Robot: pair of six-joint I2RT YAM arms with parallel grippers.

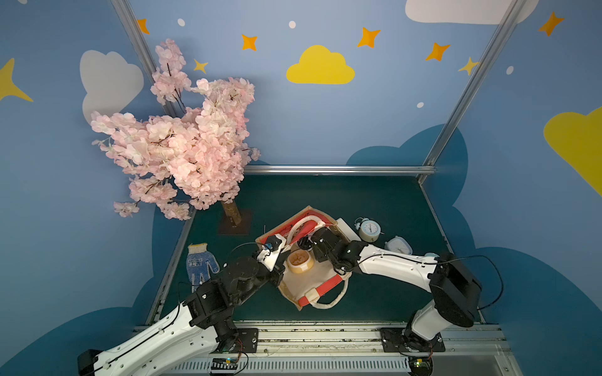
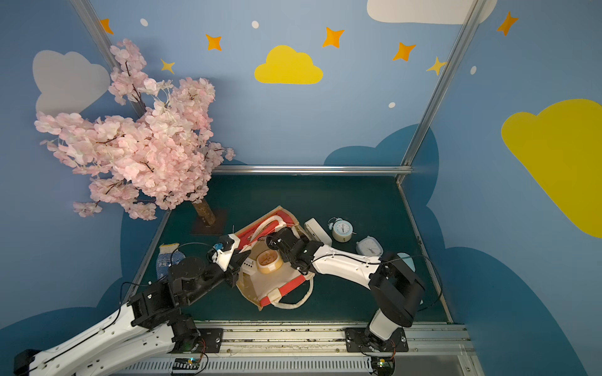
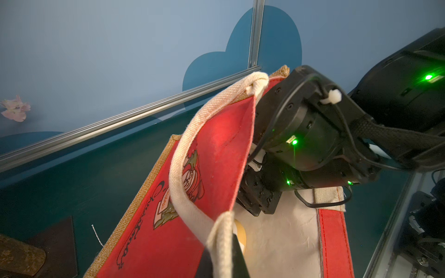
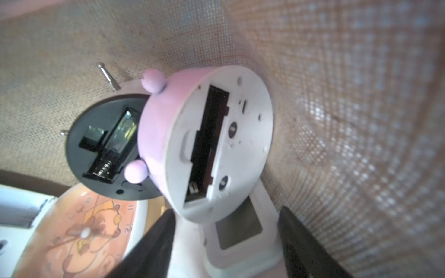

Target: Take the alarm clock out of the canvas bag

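Observation:
The canvas bag stands with its mouth spread, red and beige, holding several clocks. Inside it, the right wrist view shows a pink alarm clock tilted, its white back towards me. A dark-backed clock, an orange-faced clock and a small white device lie around it. My right gripper is down in the bag, open, the pink clock just beyond its fingertips and nothing gripped. In the left wrist view my left gripper is shut on the bag's rope handle at the near rim.
Right of the bag are a white box, a cream alarm clock and a white clock. A blue glove and a blossom tree stand left. Green table behind the bag is clear.

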